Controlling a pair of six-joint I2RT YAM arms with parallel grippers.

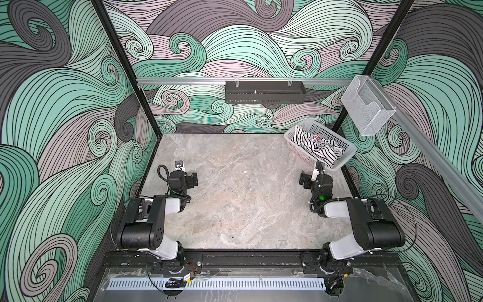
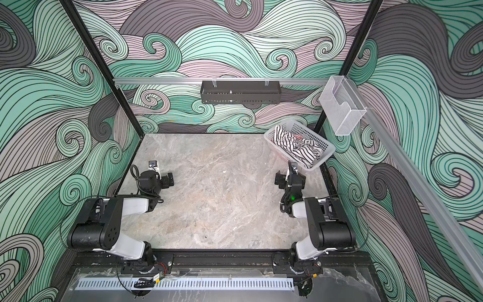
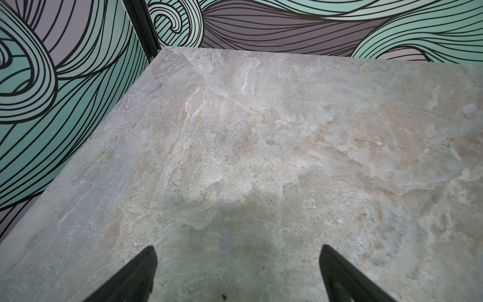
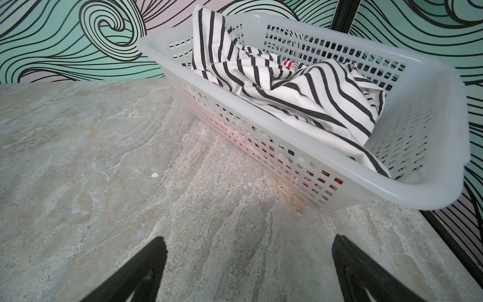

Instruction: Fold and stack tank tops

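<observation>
Black-and-white striped cloth [image 4: 302, 90] lies crumpled in a white perforated basket [image 4: 442, 130] at the back right of the table. One end of it pokes up above the basket's far left rim. A little red shows among the folds and through the basket's holes; how many tops are inside cannot be told. My right gripper is open over bare table, just in front of the basket, with nothing between its fingers. On the left side of the table, my left gripper also stands open and empty above the bare surface.
The marbled table [image 1: 241, 201] is clear across its middle and left. A wire mesh holder [image 1: 367, 105] hangs on the right rail above the basket. A dark tray [image 1: 265, 92] is mounted on the back rail. Patterned walls enclose the back and sides.
</observation>
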